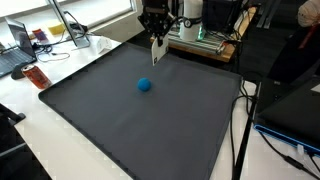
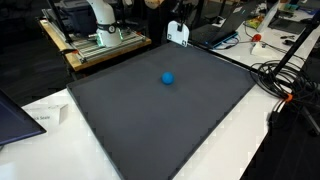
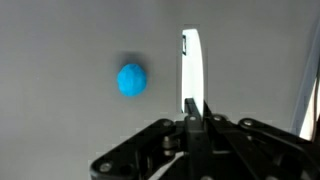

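A small round blue object (image 1: 144, 85) rests on the dark grey mat (image 1: 130, 125); in exterior view 2 the same blue object (image 2: 167, 78) is towards the far part of the mat. My gripper is shut on a thin white piece (image 3: 192, 68), which sticks out from between the fingers. From exterior view 2 this white piece (image 2: 178, 33) looks flat and broad, hanging upright under the gripper. In the wrist view the blue object (image 3: 132, 79) lies to the left of the white piece, apart from it. The gripper's exact height over the mat is hard to tell.
A red can (image 1: 37, 76) and a laptop (image 1: 15, 48) stand beyond the mat's left side. Black cables (image 2: 285, 85) run beside the mat. Most of the mat is bare.
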